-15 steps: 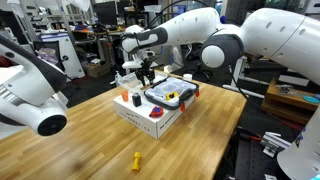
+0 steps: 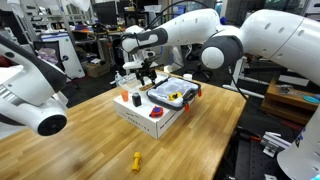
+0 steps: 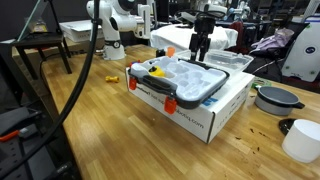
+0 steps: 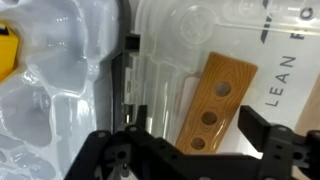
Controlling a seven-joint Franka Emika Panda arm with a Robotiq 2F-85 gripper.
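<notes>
My gripper is open above the white box (image 3: pixel 205 122), its two dark fingers set apart. A wooden block (image 4: pixel 219 103) with a row of round holes lies between and beyond the fingers in the wrist view, beside clear plastic. Whether the fingers touch it cannot be told. In exterior view 2 the gripper (image 3: pixel 197 48) points down behind the grey-rimmed tray (image 3: pixel 212 95), whose body hides the block. From the other side, the gripper (image 2: pixel 147 80) appears over the far part of the box.
A yellow piece (image 4: pixel 8 50) lies in the compartment tray. Orange (image 2: pixel 125 95) and black (image 2: pixel 136 100) items stand at the box's end. A yellow object (image 2: pixel 136 160) lies alone on the table. A lidded pot (image 3: pixel 277 100) and white cup (image 3: pixel 302 141) stand beside the box.
</notes>
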